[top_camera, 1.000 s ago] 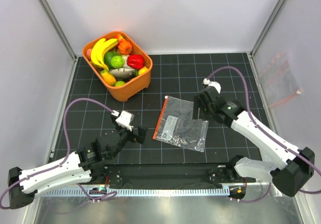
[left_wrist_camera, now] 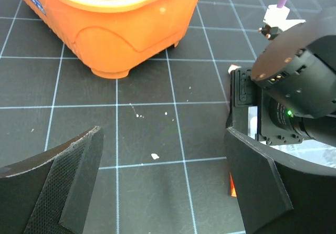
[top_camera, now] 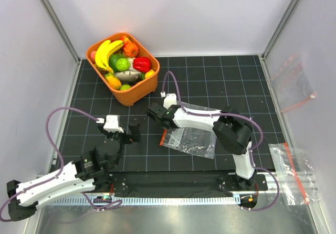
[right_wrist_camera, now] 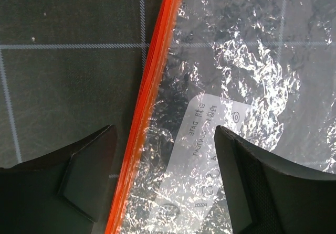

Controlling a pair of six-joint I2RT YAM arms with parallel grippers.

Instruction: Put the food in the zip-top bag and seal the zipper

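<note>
A clear zip bag [top_camera: 194,142] with an orange zipper edge [right_wrist_camera: 147,103] lies flat on the black mat. My right gripper [top_camera: 163,118] is open, low over that edge, its fingers either side of the zipper in the right wrist view [right_wrist_camera: 165,139]. My left gripper [top_camera: 134,131] stands open left of the bag, nothing between its fingers. An orange bin [top_camera: 134,93] at the back left holds toy food: bananas [top_camera: 105,53], a red pepper [top_camera: 142,64], a fish [top_camera: 127,76] and several other pieces.
The mat is clear at the back right and at the left front. White walls enclose the workspace. The right gripper's housing stands close to the left gripper in the left wrist view [left_wrist_camera: 294,76].
My right arm has moved left across the bag to its zipper edge. My left gripper has shifted slightly left.
</note>
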